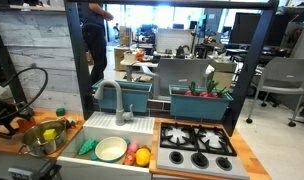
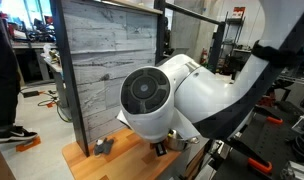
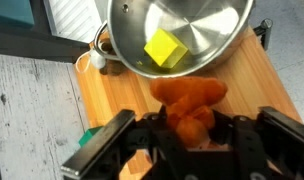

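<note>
A blurred orange-brown object (image 3: 192,110) lies between the black fingertips of my gripper in the wrist view. The fingers stand part way apart; whether they press on the object cannot be made out. Just beyond it is a steel pot (image 3: 135,55) with a yellow block (image 3: 165,47) inside. In the first exterior view the pot (image 1: 30,143) stands on the wooden counter at the left, with the gripper close behind it. The second exterior view shows the white arm (image 2: 147,100) over the counter, its fingertips mostly hidden.
A green item (image 3: 89,136) lies at the counter's edge. To the pot's right, the sink (image 1: 84,134) holds a pale bowl (image 1: 111,149) and several coloured items. A silver stove (image 1: 197,145) stands farther right. A wall panel (image 2: 112,75) rises behind the arm.
</note>
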